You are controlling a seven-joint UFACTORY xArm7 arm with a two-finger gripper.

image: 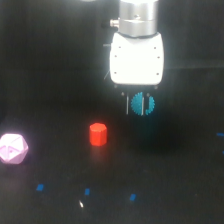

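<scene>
My gripper [135,104] hangs below its white hand [137,60] in the upper middle of the camera view. Its two thin fingers stand apart, with part of a teal object showing between them. A teal, spiky-edged round object [149,104] shows at the right finger, which overlaps it in this view; whether they touch I cannot tell. To the lower left, clear of the fingers, a red block [98,134] rests on the black surface. Near the left edge sits a pink, many-faced ball [13,148].
Small blue marks [87,191] dot the front of the dark surface, along with a short white mark [81,204]. Another blue mark [220,134] is at the right edge. Much of the right side is bare.
</scene>
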